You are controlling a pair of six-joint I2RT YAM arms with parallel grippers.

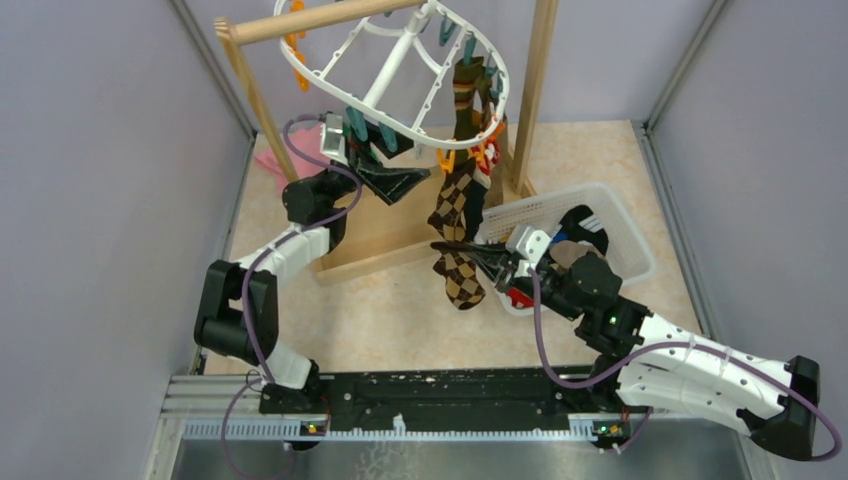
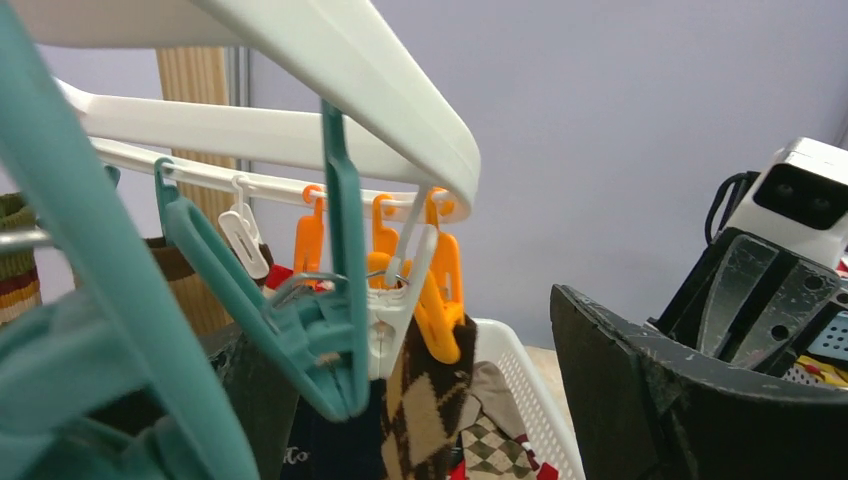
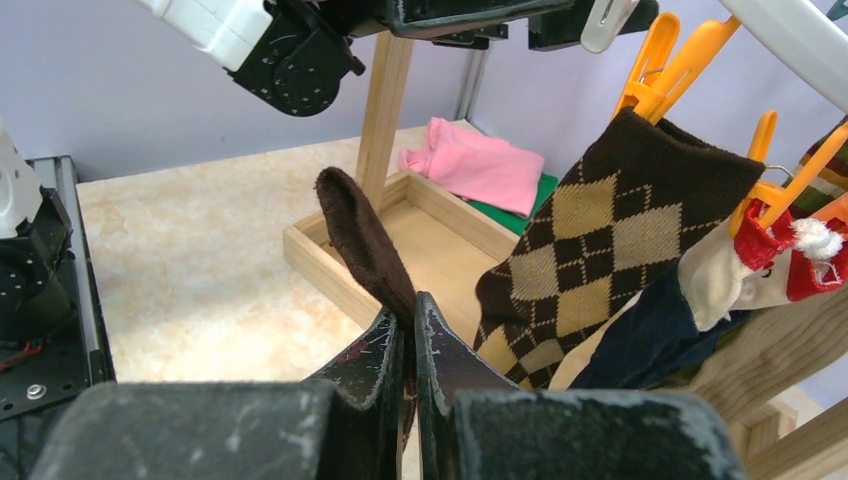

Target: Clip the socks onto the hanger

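A white round hanger (image 1: 392, 90) carries orange, teal and white clips with socks on them. A brown argyle sock (image 3: 590, 250) hangs from an orange clip (image 3: 660, 70), beside a red, cream and navy sock (image 3: 705, 280). My right gripper (image 1: 450, 247) is shut at the front of another argyle sock (image 1: 462, 280), its dark brown cloth (image 3: 355, 230) rising from between the fingertips. My left gripper (image 1: 405, 176) stands open left of the hanging socks, under the hanger rim; in its wrist view teal clips (image 2: 340, 320) are close, with nothing clearly between the fingers.
A white basket (image 1: 625, 240) of socks is at right. The wooden frame (image 1: 540, 80) stands over an open box base. Pink cloth (image 3: 480, 165) lies behind it at left. The front table is clear.
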